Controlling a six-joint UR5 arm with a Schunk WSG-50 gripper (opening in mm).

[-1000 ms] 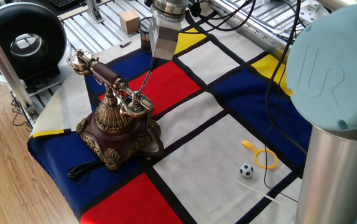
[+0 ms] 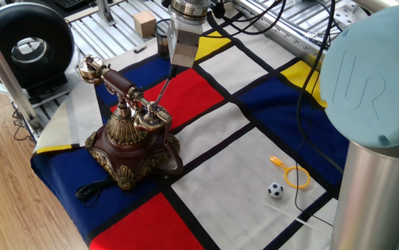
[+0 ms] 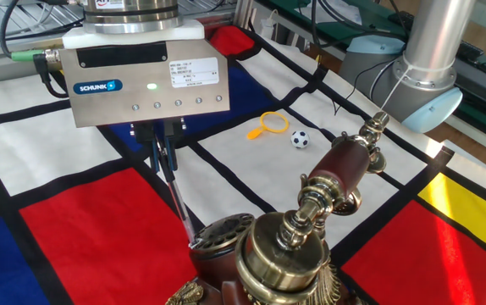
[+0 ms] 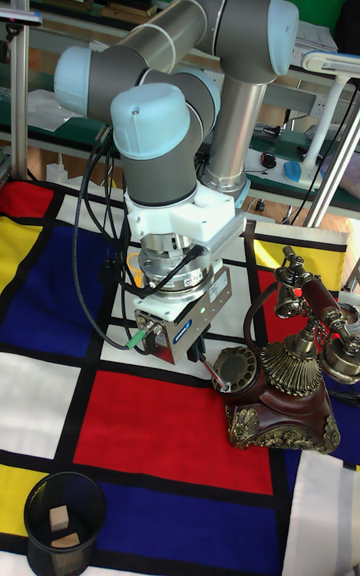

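An antique-style telephone (image 2: pixel 124 139), dark wood with brass trim, stands on the patterned cloth with its handset (image 3: pixel 338 180) on the cradle. My gripper (image 3: pixel 164 161) is above the dial side of the phone, its dark fingers shut on a thin stick (image 3: pixel 178 203). The stick slants down, and its lower end is at the edge of the rotary dial (image 3: pixel 223 231); whether it touches or sits in a finger hole cannot be told. From the opposite side, the same stick (image 2: pixel 163 92) runs down behind the handset end, which hides its tip.
On a white cloth square lie a small soccer ball (image 2: pixel 275 189) and a yellow hoop with a handle (image 2: pixel 297 177). A black mesh cup (image 4: pixel 64 523) holds wooden blocks (image 4: pixel 60 517). Cables hang beside the arm. Red and blue squares near the phone are bare.
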